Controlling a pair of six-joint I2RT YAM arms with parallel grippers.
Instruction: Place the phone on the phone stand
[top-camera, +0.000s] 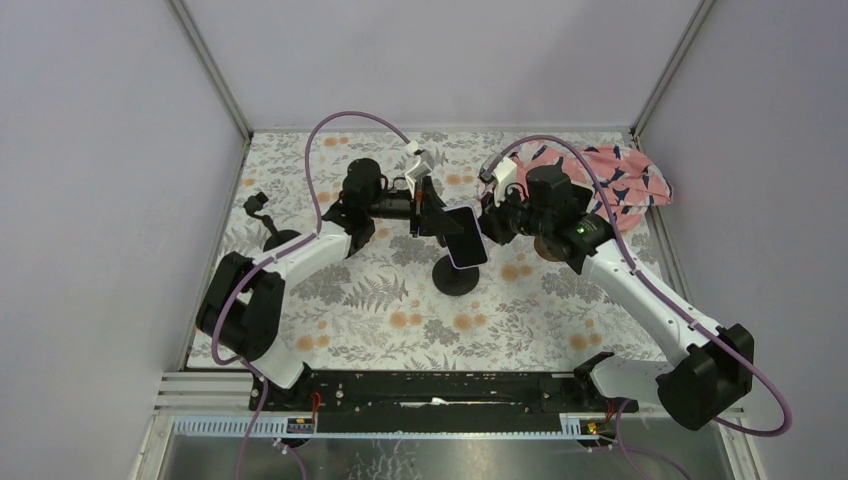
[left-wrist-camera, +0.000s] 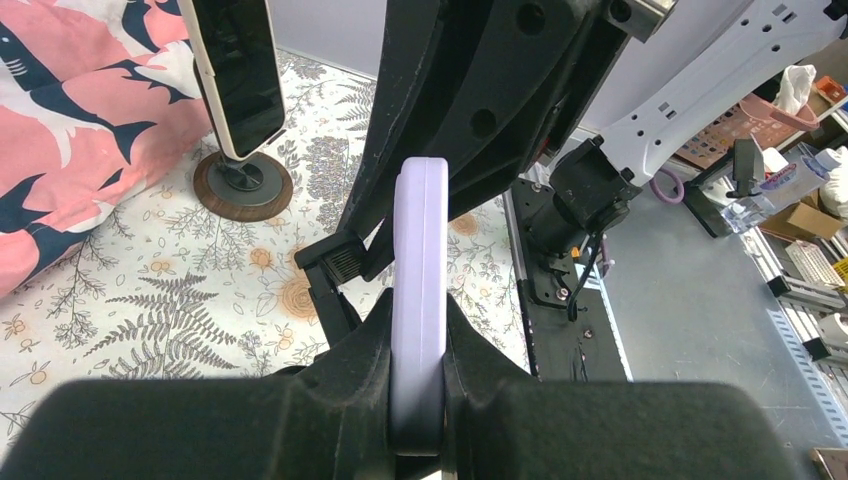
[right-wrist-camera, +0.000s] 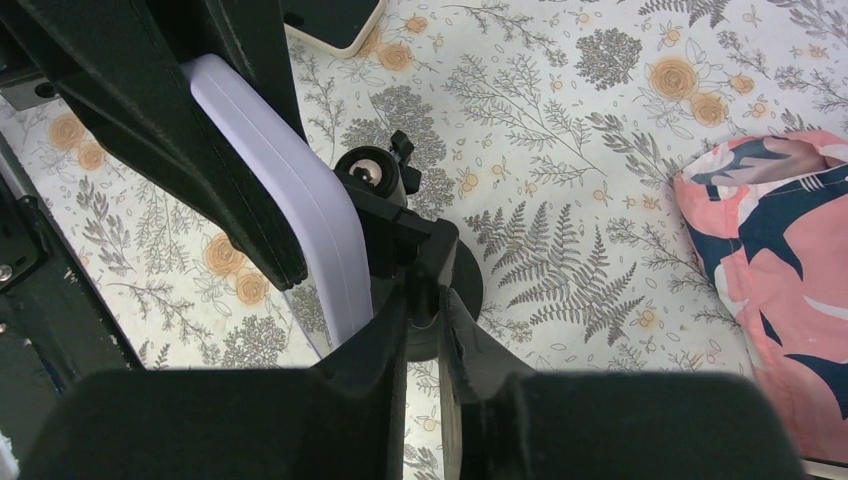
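The lilac phone (top-camera: 465, 240) (left-wrist-camera: 420, 250) (right-wrist-camera: 280, 170) is held by my left gripper (top-camera: 438, 222), its edge between the fingers. It is over a black round-based stand (top-camera: 455, 280) (right-wrist-camera: 462, 290), whose upper part is partly hidden. My right gripper (top-camera: 490, 220) is beside the phone, its fingers close together at the stand's black upper bracket; whether they grip it is unclear.
A second phone (left-wrist-camera: 240, 70) on a wooden-based stand (left-wrist-camera: 230, 200) stands at the right. A pink shark-print cloth (top-camera: 620, 180) lies at the back right. Another black stand (top-camera: 280, 238) is at the left. The front middle of the table is clear.
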